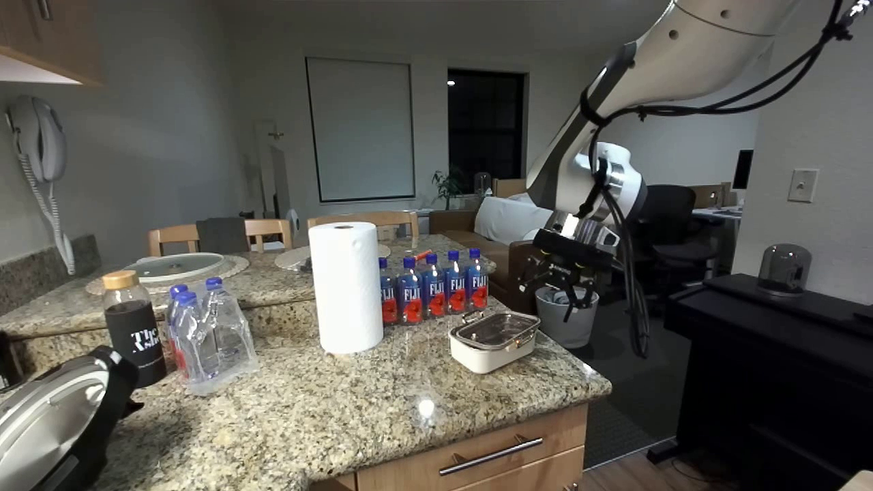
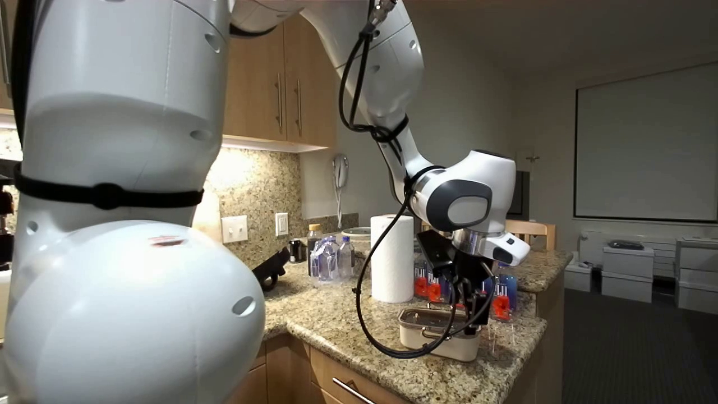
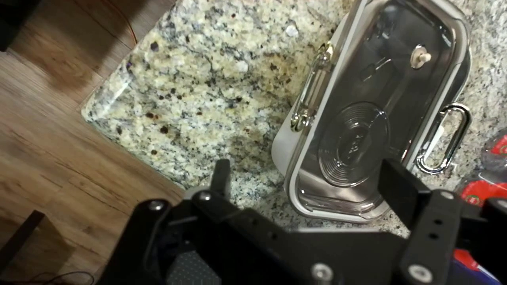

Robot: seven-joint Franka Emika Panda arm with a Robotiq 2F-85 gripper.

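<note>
Near the counter's right end sits a cream rectangular container (image 1: 492, 353) under a clear lid (image 3: 354, 137). A metal clasp (image 3: 449, 135) sticks out from one long side of the lid, and another clasp (image 3: 311, 88) is on the opposite side. My gripper (image 1: 554, 296) hangs in the air above and to the right of the container in exterior view 1. In the wrist view its fingers (image 3: 221, 179) are spread wide and nothing is between them; one overlaps the lid's near end in the picture. Touching cannot be made out, and cables partly cover the gripper in exterior view 2.
Several Fiji water bottles (image 1: 434, 288) stand in a row behind the container. Left of them is a paper towel roll (image 1: 347, 288); wrapped bottles (image 1: 209, 339) and a black bottle (image 1: 135, 339) stand farther left. The counter (image 1: 385, 417) is bare in front of the container.
</note>
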